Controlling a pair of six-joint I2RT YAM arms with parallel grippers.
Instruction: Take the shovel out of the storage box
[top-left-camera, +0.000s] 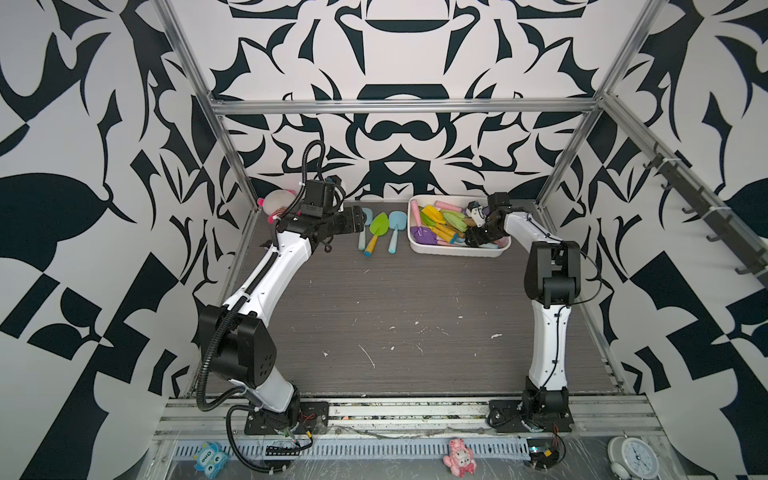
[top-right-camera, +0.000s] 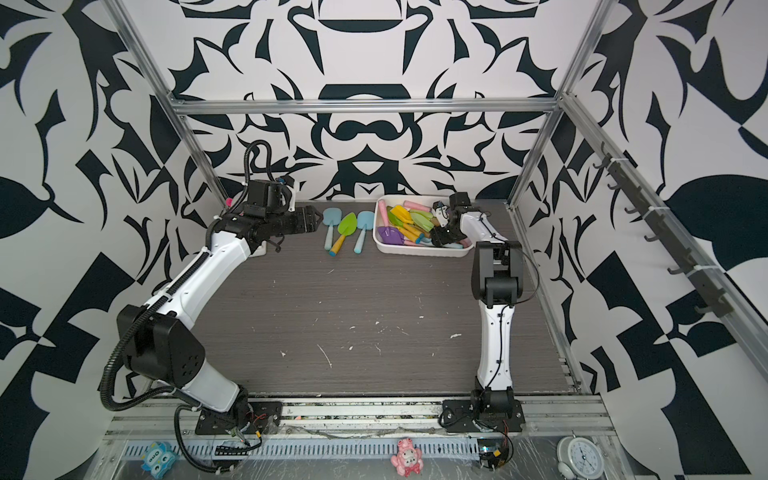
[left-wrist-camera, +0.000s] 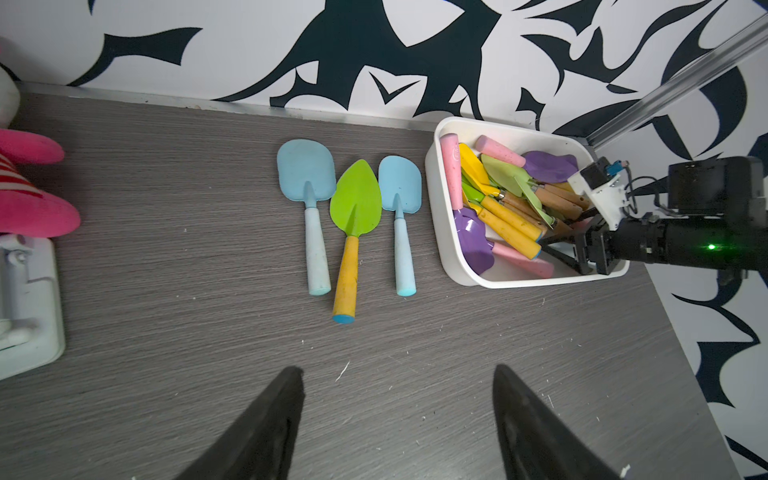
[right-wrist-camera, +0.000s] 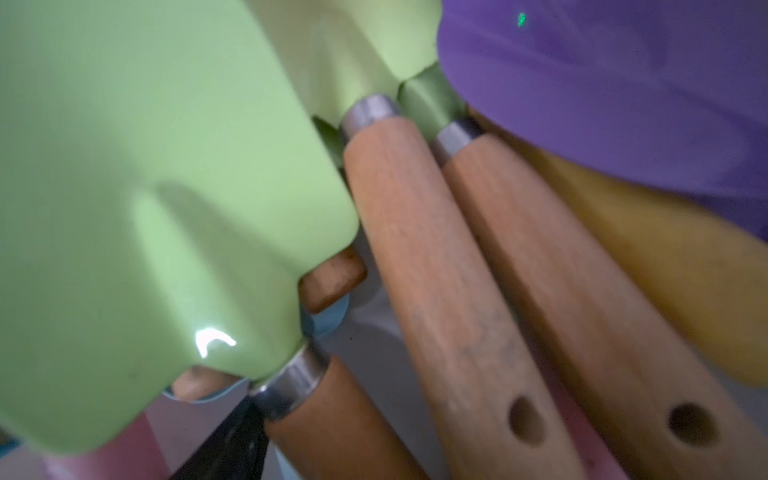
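A white storage box (left-wrist-camera: 440, 248) full of shovels, with green (right-wrist-camera: 160, 120), purple and yellow pieces and wooden handles (right-wrist-camera: 432, 280), sits at the back right. My right gripper (top-left-camera: 473, 237) is down inside it among the handles; only a dark part of it shows in the right wrist view, so whether it is open or shut is unclear. Three shovels, pale blue (left-wrist-camera: 306, 169), green (left-wrist-camera: 355, 200) and blue (left-wrist-camera: 401, 184), lie on the table left of the box. My left gripper is open above the table, left of these shovels, with nothing between its fingers.
A plush toy (left-wrist-camera: 32, 212) and a white object (left-wrist-camera: 32, 336) are at the back left. The middle and front of the wooden table (top-left-camera: 416, 320) are clear. The patterned back wall stands close behind the box.
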